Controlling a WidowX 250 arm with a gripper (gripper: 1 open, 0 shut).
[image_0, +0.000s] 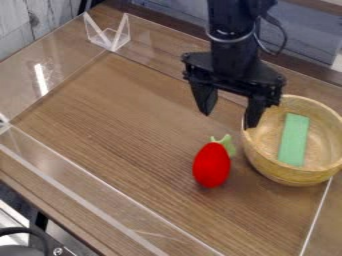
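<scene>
My gripper (235, 97) hangs over the middle right of the table, open, its black fingers pointing down on either side. Below it a red vegetable-like object (211, 165) with a green top lies on the wooden table (100, 120). To its right a tan bowl (301, 175) holds a flat green object (293, 140); the gripper's right finger is above the bowl's back left rim.
A clear plastic holder (104, 28) stands at the back left. The left and middle of the table are clear. A dark object is at the bottom left corner.
</scene>
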